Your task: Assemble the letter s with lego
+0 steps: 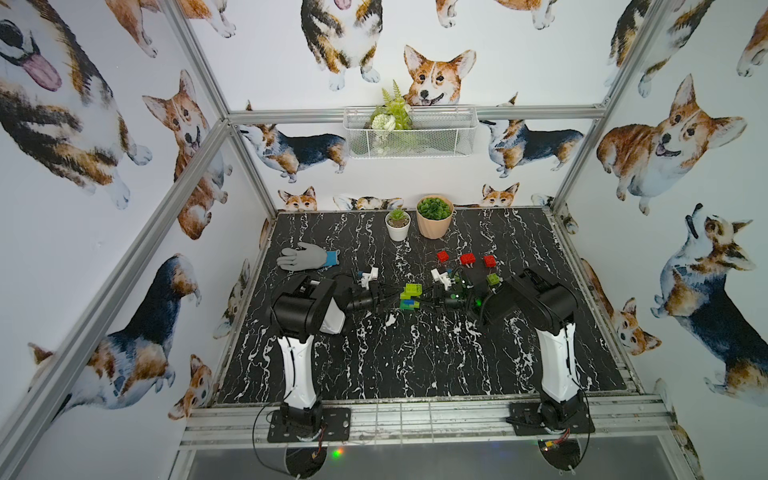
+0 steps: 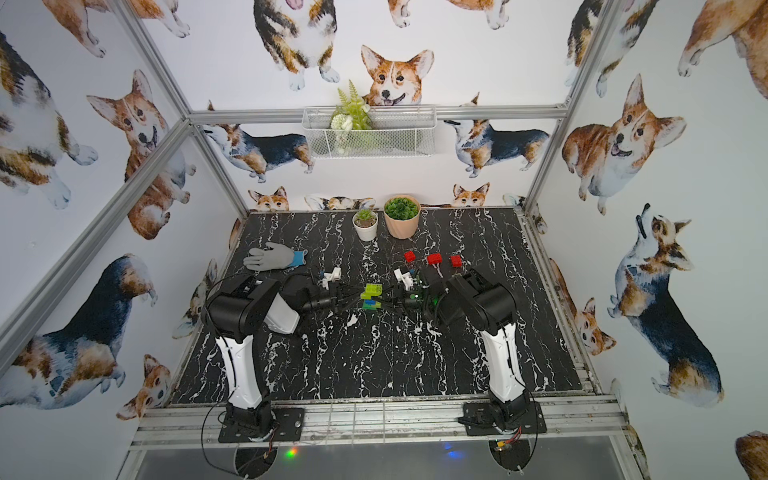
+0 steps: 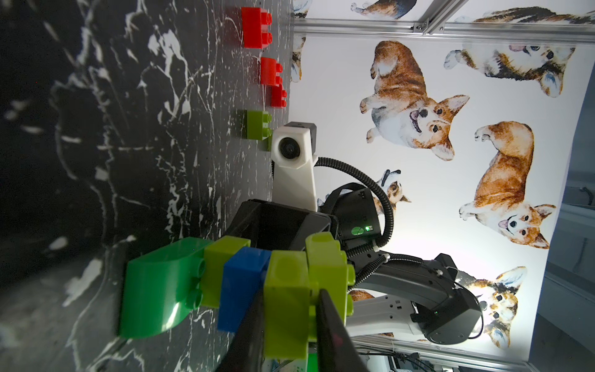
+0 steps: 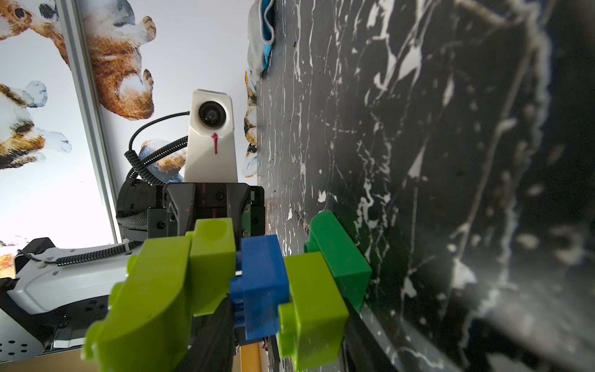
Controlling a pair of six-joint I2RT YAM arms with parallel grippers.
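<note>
A stack of green, blue and lime Lego bricks (image 1: 412,289) sits low between my two grippers at the table's middle. In the left wrist view my left gripper is shut on a lime brick (image 3: 285,297), beside a blue brick (image 3: 238,285) and a dark green brick (image 3: 155,291). My right gripper (image 1: 426,301) faces it from the right; in the right wrist view its fingers are mostly hidden under the bricks, so its opening is unclear. A lime brick (image 1: 493,279) lies apart near the right arm.
Several red bricks (image 1: 467,258) lie behind the right arm. A white pot (image 1: 397,228) and a larger pot (image 1: 434,224) stand at the back. A grey glove (image 1: 302,257) lies back left. The front of the table (image 1: 424,368) is clear.
</note>
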